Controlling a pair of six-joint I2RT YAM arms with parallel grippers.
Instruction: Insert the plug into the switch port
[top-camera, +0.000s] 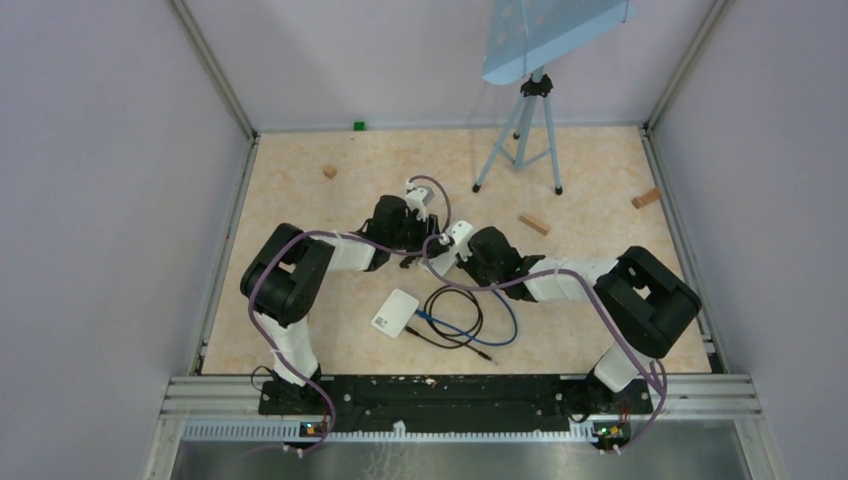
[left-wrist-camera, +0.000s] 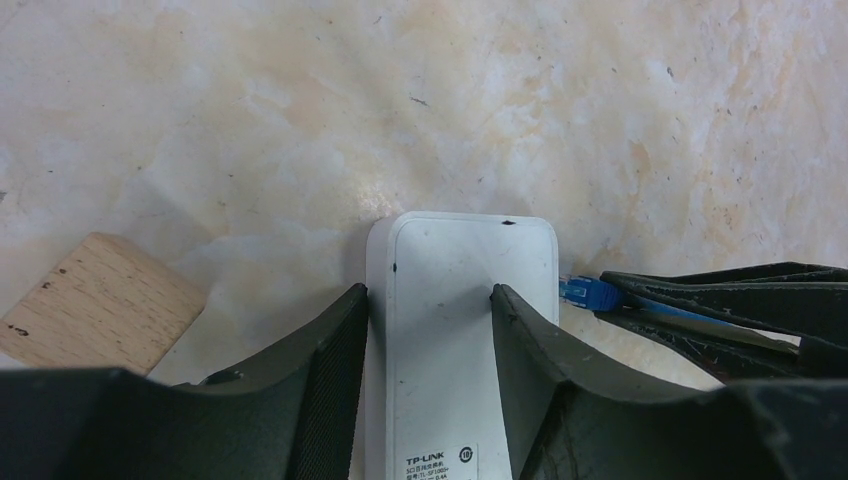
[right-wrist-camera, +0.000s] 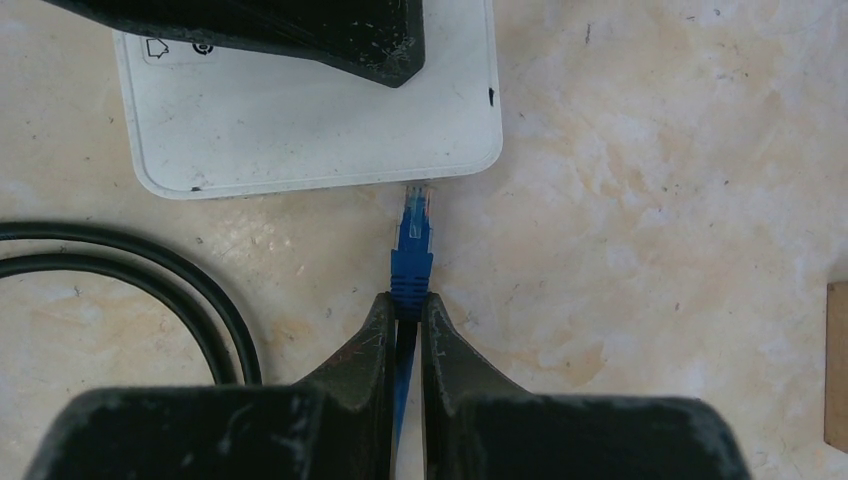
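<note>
The white switch (left-wrist-camera: 450, 330) lies flat, its TP-LINK label facing up. In the left wrist view my left gripper is part open above it; one fingertip is by its left edge, the other over its top face. My right gripper is shut on the blue plug (right-wrist-camera: 411, 262) at the end of a blue cable. The plug's clear tip points at the switch's side edge in the right wrist view, right up against it, with most of the clear part still showing outside. The port opening itself is hidden from above.
A second white box (top-camera: 395, 312) with a blue cable and a coiled black cable (top-camera: 478, 318) lies nearer the front. Wooden blocks (top-camera: 534, 223) and a tripod (top-camera: 530, 130) stand farther back. Purple tubing (top-camera: 545, 272) runs along both arms.
</note>
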